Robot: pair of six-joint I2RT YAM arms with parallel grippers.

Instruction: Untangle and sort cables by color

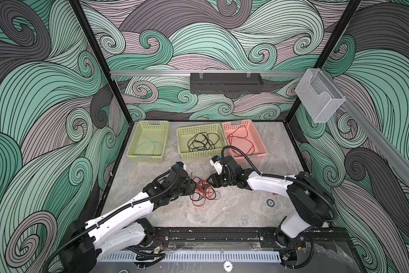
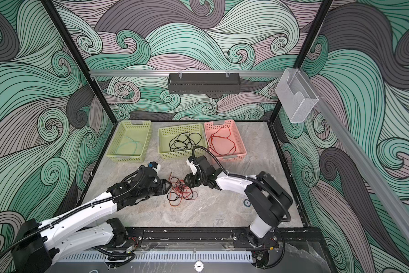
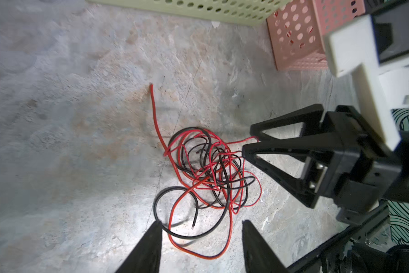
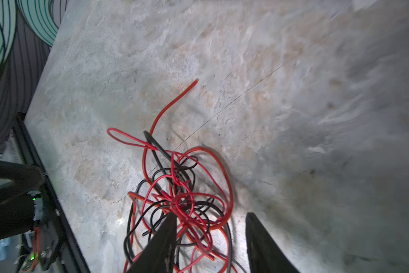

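A tangle of red and black cables [image 3: 213,168] lies on the grey tabletop between my two arms. One red end [image 3: 153,97] sticks out from its far side. My left gripper is open at the near side of the tangle, its fingers apart with nothing clearly held. From the right reaches my right gripper, also open, with the tangle showing beneath and beyond its fingertips. Thin red strands pass close to its fingers [image 3: 277,145] in the left wrist view; whether they touch cannot be told.
Behind stand a left green basket [image 1: 145,159] holding a light teal cable, a middle green basket [image 1: 200,154] with black cable, and a pink basket [image 1: 259,145] with red cable. A small dark round object [image 1: 270,203] lies at right. The front tabletop is mostly clear.
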